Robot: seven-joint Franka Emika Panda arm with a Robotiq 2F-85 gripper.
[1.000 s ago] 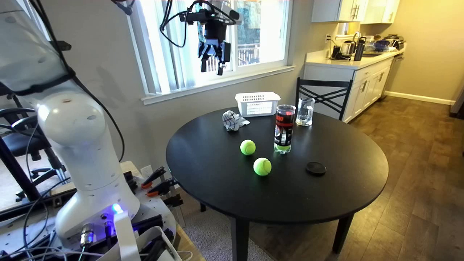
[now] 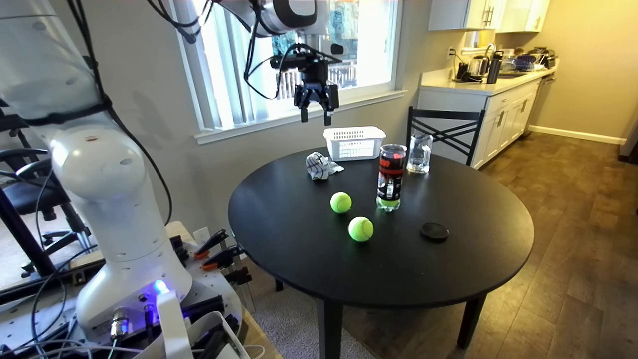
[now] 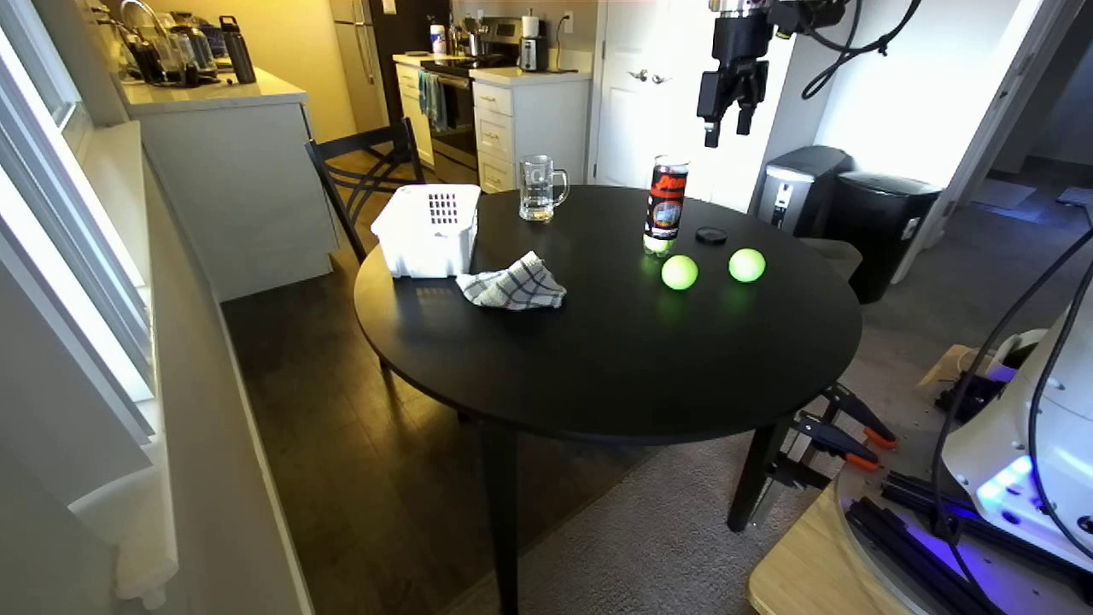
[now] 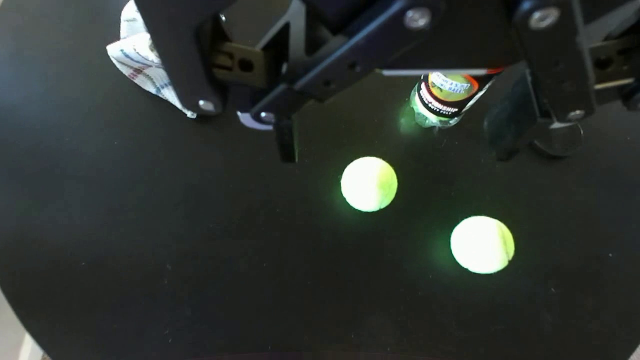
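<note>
High above the round black table point(image 2: 287, 257), my gripper point(image 2: 315, 117) stands open and empty, its fingers pointing down. Two bright green tennis balls lie apart on the bare tabletop; in the wrist view one ball point(image 4: 369, 184) shows just below the gap between my fingers, the other ball point(image 4: 482, 245) lower and to the right. A clear tennis ball can point(image 2: 391, 177) with a black and red label stands upright beside them, green visible at its bottom. A black round lid point(image 2: 434, 231) lies flat on the table.
A white perforated basket point(image 3: 428, 231) and a crumpled checked cloth point(image 3: 515, 283) sit toward the window side. A glass mug point(image 3: 539, 189) stands near the can. Behind the table is a black chair point(image 2: 445, 128). Much of the tabletop is clear.
My gripper has moved rightward and lower in exterior view 1, and its fingers are still wide apart. Balls, can, lid, cloth, basket and mug have stayed put.
</note>
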